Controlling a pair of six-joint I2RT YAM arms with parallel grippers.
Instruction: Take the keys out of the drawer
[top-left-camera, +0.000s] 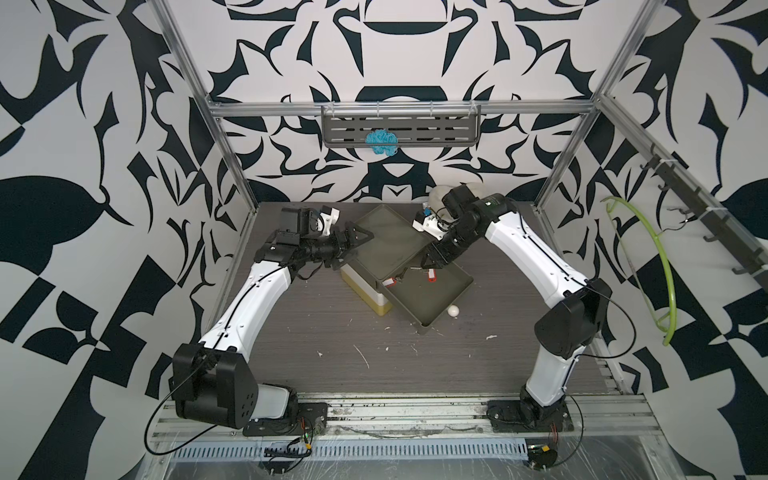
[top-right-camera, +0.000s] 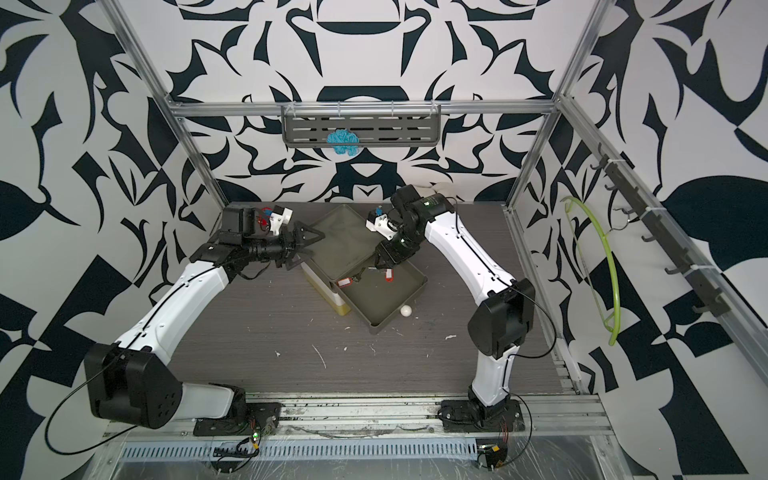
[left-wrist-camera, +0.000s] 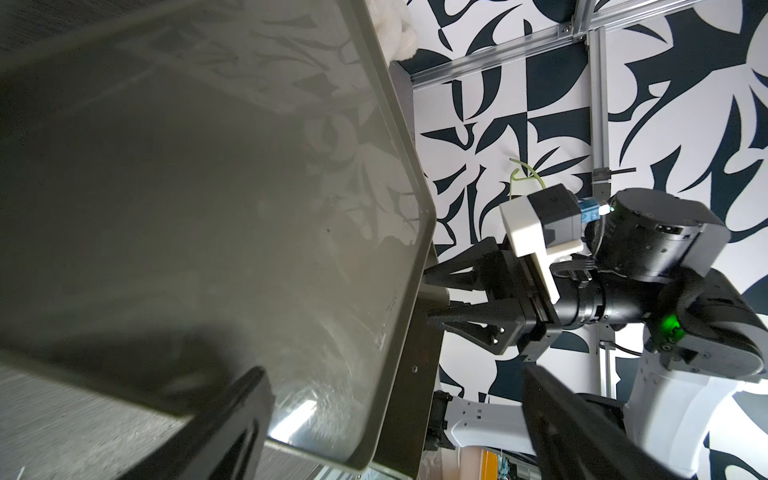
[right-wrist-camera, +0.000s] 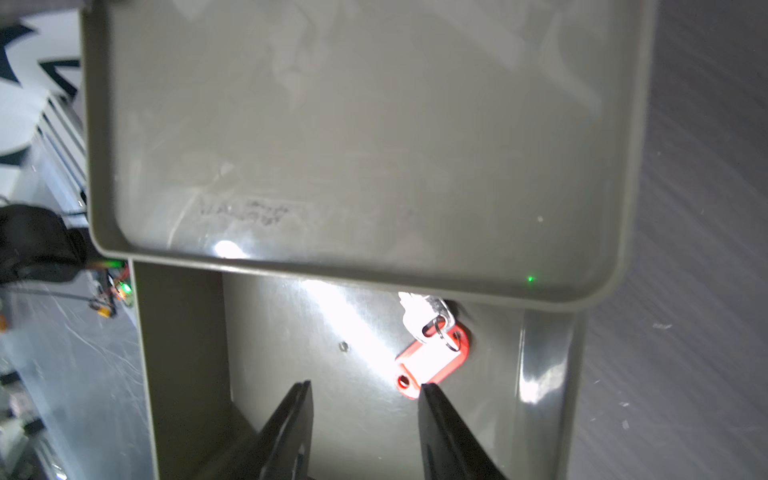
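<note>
The open grey drawer (top-left-camera: 438, 302) juts out toward the front right from under a shallow grey tray (top-left-camera: 384, 240). Inside it, near the tray's edge, lie metal keys (right-wrist-camera: 419, 316) on a ring with a red-and-white tag (right-wrist-camera: 432, 360); the tray hides part of the keys in the right wrist view. Both top views show two red-and-white tags in the drawer. My right gripper is open above the drawer, the tag lying just off its right fingertip and nothing between its fingers. At the tray's left side my left gripper stands open and empty.
The cream-coloured side (top-left-camera: 365, 289) of the drawer unit faces front left. A small white ball (top-left-camera: 453, 310) rests on the table against the drawer's right side. Bare table lies in front, with small scraps. A blue puff (top-left-camera: 382, 142) sits on the rear rack.
</note>
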